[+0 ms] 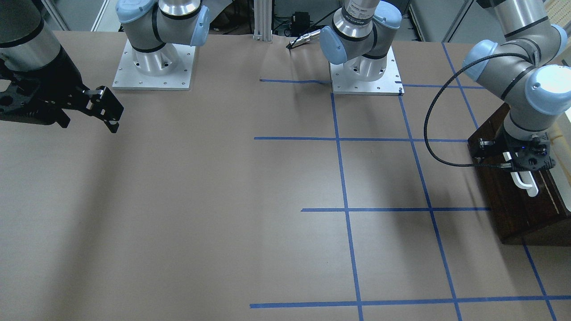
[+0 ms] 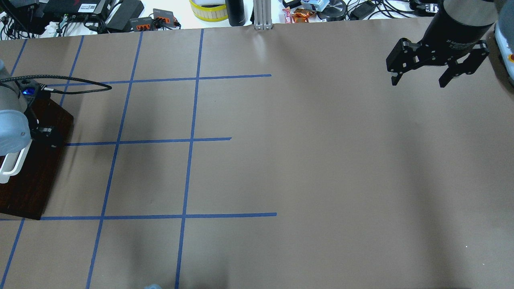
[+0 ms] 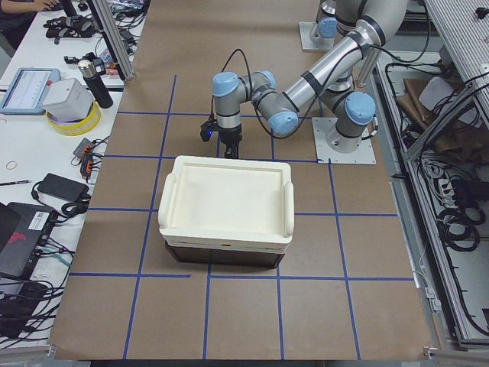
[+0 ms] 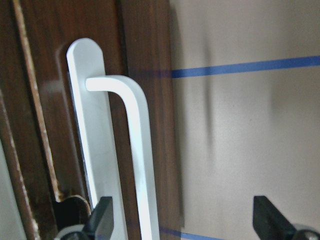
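Observation:
A dark wooden box (image 1: 522, 219) with a white lid or liner (image 3: 226, 199) stands at the right of the front view and far left of the top view. Its side carries a white handle on a plate (image 4: 141, 150). My gripper is close above that side, open, its two fingertips low in the wrist view, the left one over the handle's plate and the right one over bare table. In the front view the gripper (image 1: 511, 155) partly hides the handle.
Other arms stand at the back and left of the front view; a black gripper (image 2: 436, 62) hangs at the top right of the top view. The taped table (image 2: 313, 159) is clear in the middle. Cables and electronics lie along the side benches.

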